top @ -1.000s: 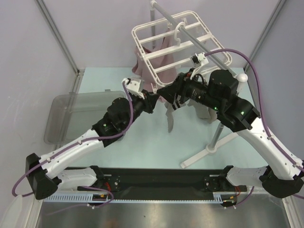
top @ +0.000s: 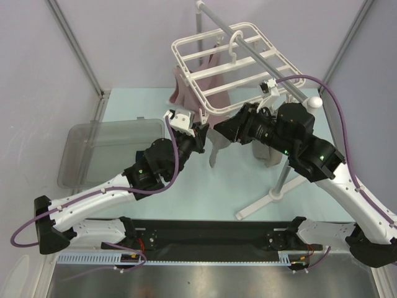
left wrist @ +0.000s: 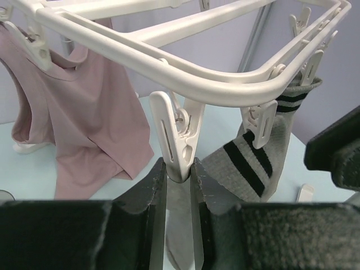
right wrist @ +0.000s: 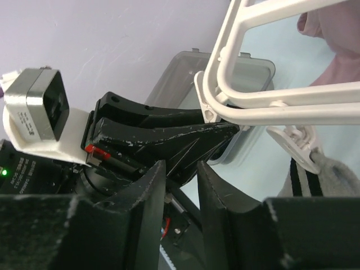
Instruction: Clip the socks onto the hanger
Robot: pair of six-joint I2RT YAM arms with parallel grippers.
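The white hanger rack [top: 208, 91] hangs from a pole over the table. At its front corner my left gripper is closed on the lower ends of a white clip [left wrist: 177, 132]. Striped grey sock fabric [left wrist: 244, 163] hangs behind that clip, beside another clip [left wrist: 261, 121]; whether the fabric is one sock or two is unclear there. From above, one grey piece [top: 214, 149] dangles below the grippers. In the right wrist view, a clip [right wrist: 295, 147] touches the grey sock [right wrist: 332, 174]. My right gripper stands slightly open, nothing visible between its fingertips.
Pink cloth [left wrist: 107, 112] hangs from the rack's far side. A clear plastic bin [top: 111, 152] sits on the table's left, and the stand's white foot [top: 257, 208] lies at the right. Both hands are close together. The front middle of the table is clear.
Since about a second ago, my left gripper has shifted slightly toward the front, and the rack has swung a little. More of the grey sock shows below the grippers.
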